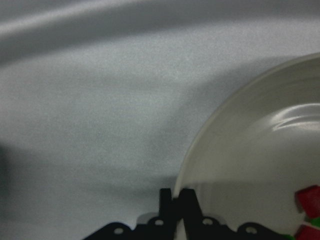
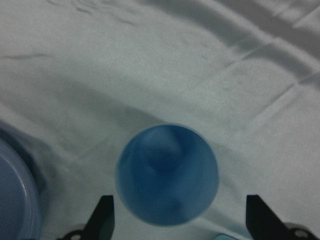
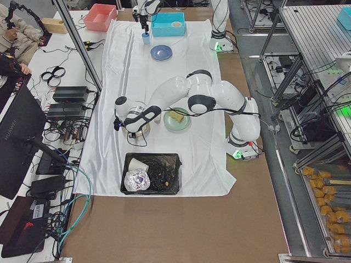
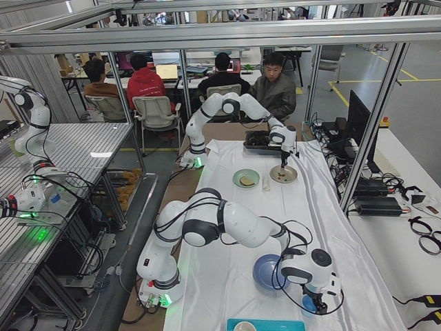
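My left gripper is at the rim of a cream plate (image 1: 260,130) holding red and green pieces, its fingers nearly together with the rim between them. My right gripper stands open around the top view of a blue cup (image 2: 167,175), empty inside; whether the fingers are lower than its rim I cannot tell. A blue plate (image 2: 12,195) lies beside the cup. A green plate (image 3: 178,125) with a yellow piece lies next to the cream plate.
A black bin (image 3: 164,186) holding white and foil items is at one table end, a turquoise box (image 3: 169,30) at the other. The white cloth between the plates is mostly clear.
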